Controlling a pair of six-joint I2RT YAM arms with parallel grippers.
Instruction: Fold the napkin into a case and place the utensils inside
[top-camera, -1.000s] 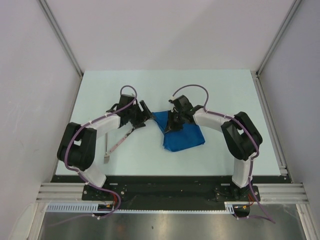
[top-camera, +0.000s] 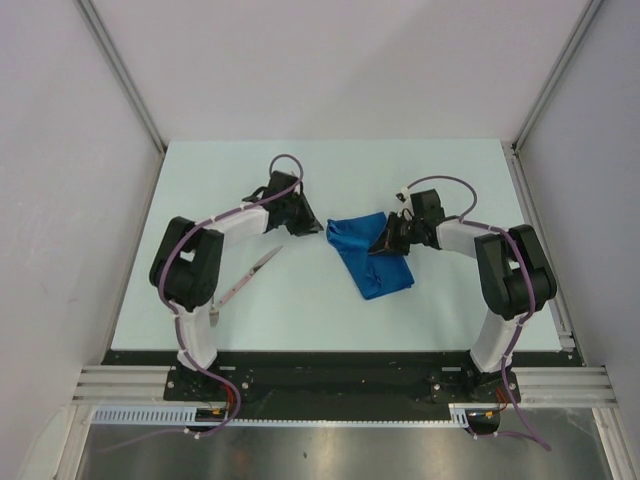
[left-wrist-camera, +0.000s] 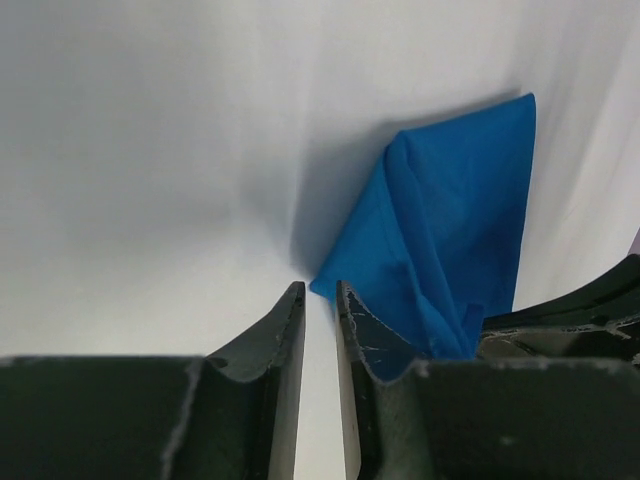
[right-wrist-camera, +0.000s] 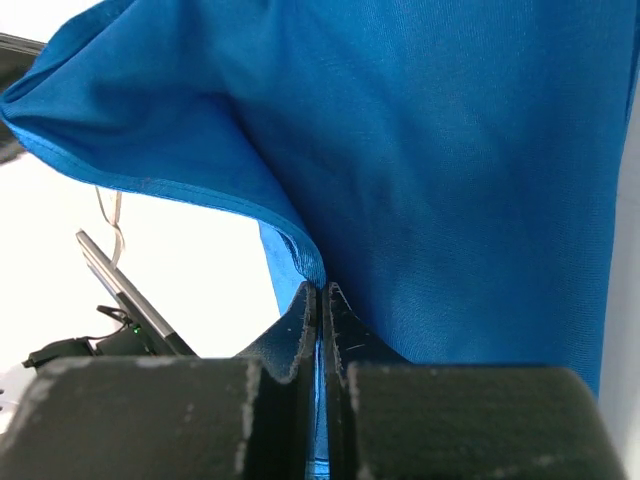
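Note:
The blue napkin (top-camera: 380, 285) lies creased on the white table, its left part folded over. My right gripper is shut on a doubled edge of it, seen hemmed between the fingertips in the right wrist view. My left gripper hovers just left of the napkin's raised corner in the top view, its fingers a little apart; whether they touch any cloth is unclear in the left wrist view. A knife (top-camera: 240, 285) and another utensil (top-camera: 214, 316) lie at the left, partly hidden by the left arm.
The white table (top-camera: 300, 320) is clear at the front middle and at the back. Both arms reach in from the front edge, one on each side.
My right gripper has moved right, drawing the folded cloth with it, so the napkin looks narrower. My left gripper has shifted right and up in the top view, and its fingers stand closer together.

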